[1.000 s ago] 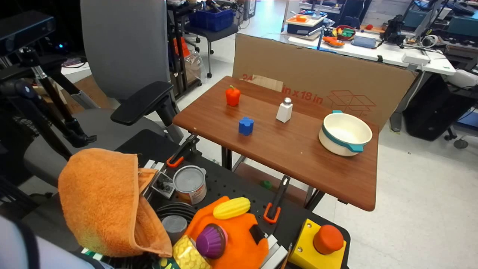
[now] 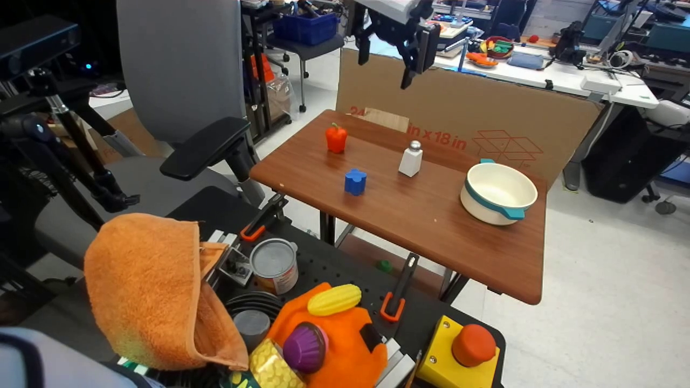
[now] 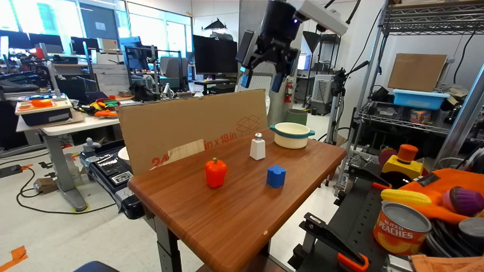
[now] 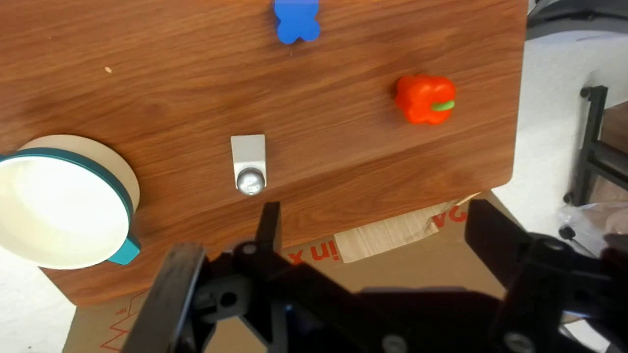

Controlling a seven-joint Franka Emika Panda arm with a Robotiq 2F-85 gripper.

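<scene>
High above the far side of the brown table (image 2: 446,226), my gripper (image 3: 261,84) hangs open with nothing between its fingers. An orange-red bell pepper (image 2: 336,139) with a green stem stands at the left part of the table in exterior view 1. Nearer the front edge is a blue, lobed block (image 2: 355,182). A white shaker with a metal top (image 2: 411,159) stands upright mid-table. To its right sits a cream pot with teal handles (image 2: 498,193), which looks empty. From the wrist view, the shaker (image 4: 249,162) lies beyond the left fingertip, and the pepper (image 4: 426,99) is further right.
A cardboard sheet (image 2: 550,116) stands along the table's far edge. The black cart (image 2: 323,265) in front carries an orange towel (image 2: 145,284), a can (image 2: 274,265), toy corn (image 2: 334,300) and a red stop button (image 2: 474,345). Bare tabletop separates the objects.
The objects on the table have not moved.
</scene>
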